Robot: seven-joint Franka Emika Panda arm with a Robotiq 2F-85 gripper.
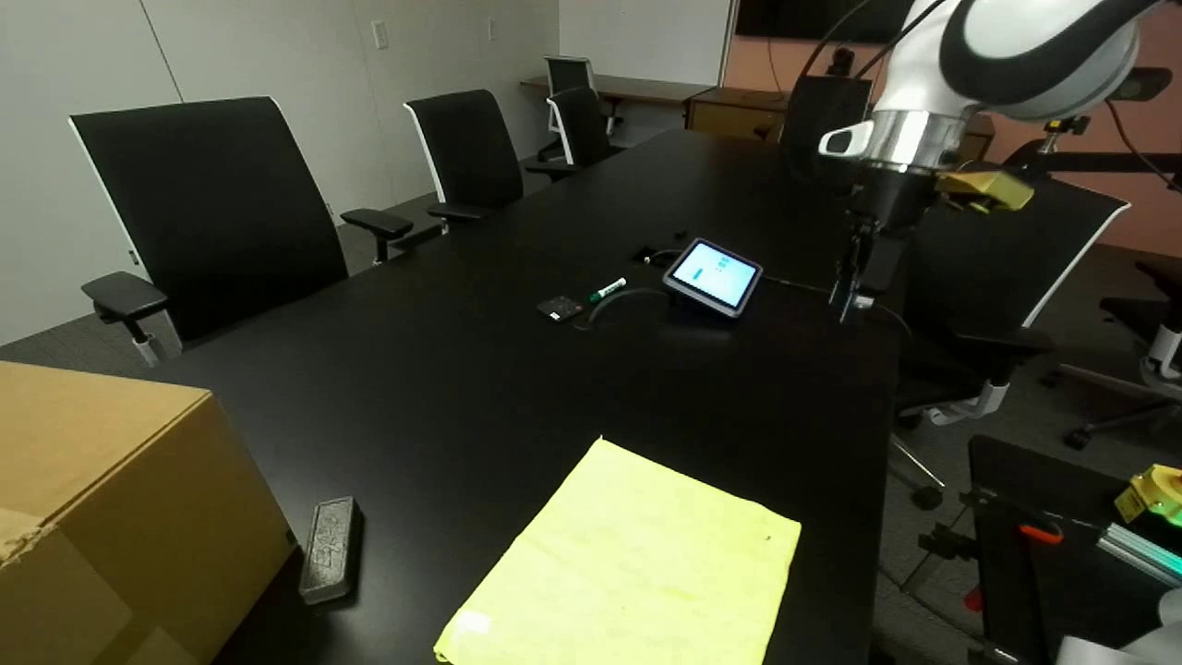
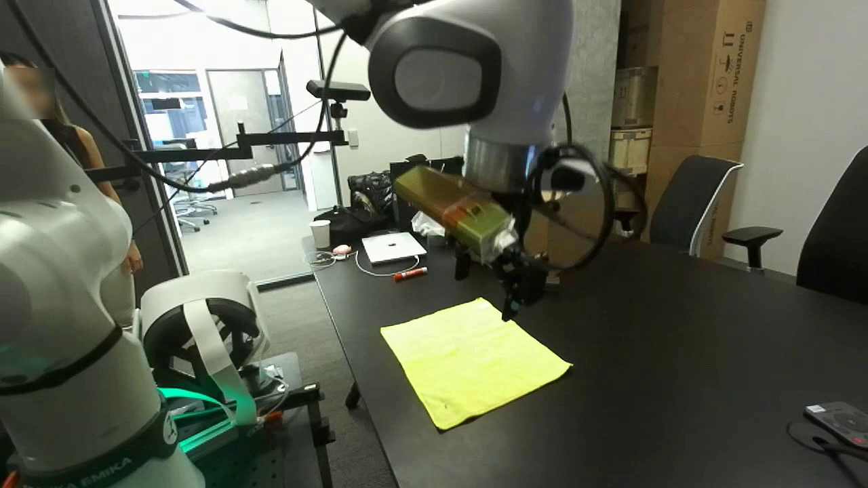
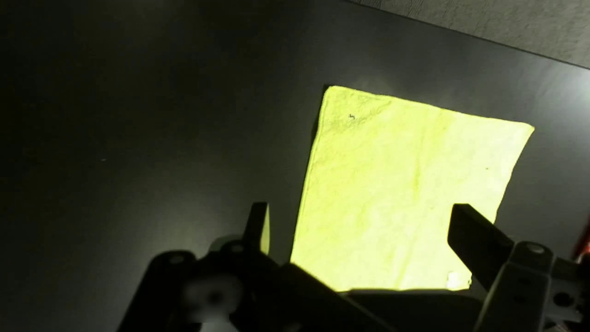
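Observation:
A square yellow cloth point(image 1: 637, 554) lies flat on the black table; in exterior view 2 the same cloth point(image 2: 472, 362) shows whole, with slight creases. Seen from the wrist, the cloth point(image 3: 398, 188) fills the middle right, its lower edge partly covered by my gripper. My fingers stand wide apart with nothing held between them. The gripper point(image 2: 514, 305) is above the table, clear of the cloth. In exterior view 1, the gripper point(image 1: 850, 299) hangs to the right of the lit tablet.
On the table are a tablet point(image 1: 715, 275), a green marker point(image 1: 609, 290), a dark eraser point(image 1: 330, 550) and a cardboard box point(image 1: 133, 510). A red marker point(image 2: 411, 274) and a laptop point(image 2: 394, 247) lie behind the cloth. Bare tabletop point(image 2: 651, 366) stretches beside it.

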